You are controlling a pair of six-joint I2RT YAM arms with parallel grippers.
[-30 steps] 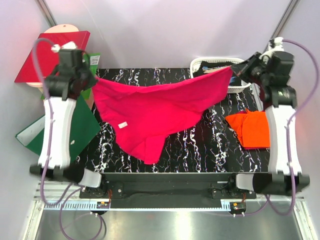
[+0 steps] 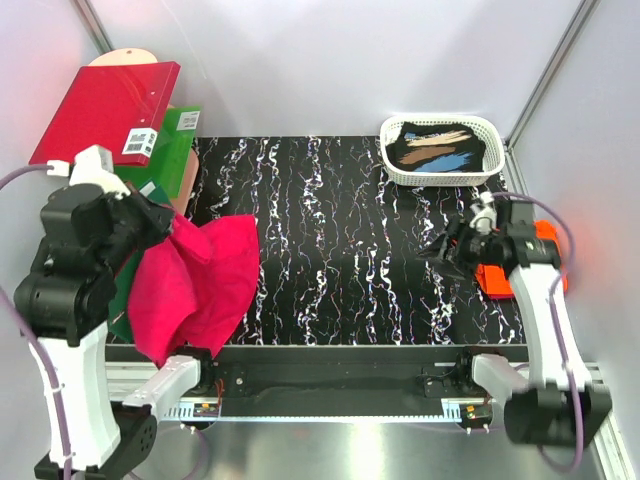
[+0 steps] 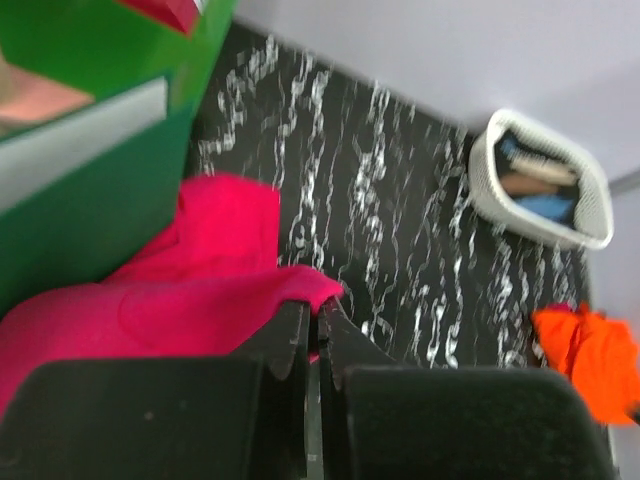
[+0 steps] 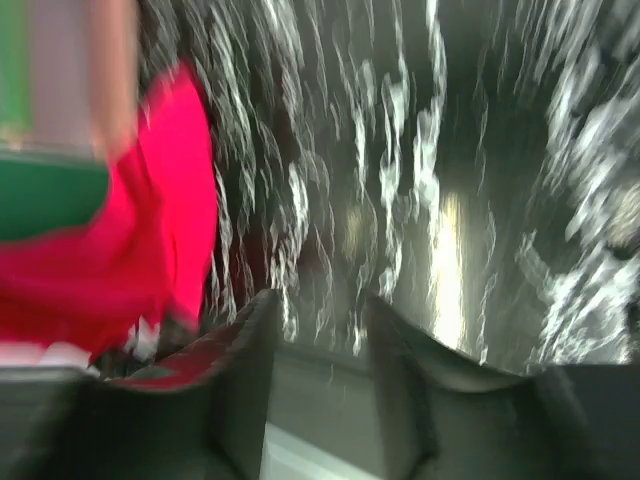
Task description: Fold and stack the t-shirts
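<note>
A crumpled red t-shirt point(image 2: 215, 280) hangs down at the left of the table, draped against the dark green binder. My left gripper is shut on a corner of it and holds that part raised. Over the right of the table is my right gripper point(image 2: 435, 252), its fingers apart. In the right wrist view the gap of the right gripper shows only dark table. Behind the right arm lies a folded orange t-shirt point(image 2: 494, 282), partly hidden. Dark printed cloth point(image 2: 440, 148) rests in the white basket point(image 2: 391, 170).
Binders crowd the left side: a red one point(image 2: 110, 105), a bright green one point(image 2: 176, 150) and a dark green one point(image 3: 100, 190), close to the left arm. The middle of the marbled table point(image 2: 340, 240) is bare.
The red shirt was stretched between both grippers; its right end is now free and the cloth has swung left. My right gripper came in over the table.
</note>
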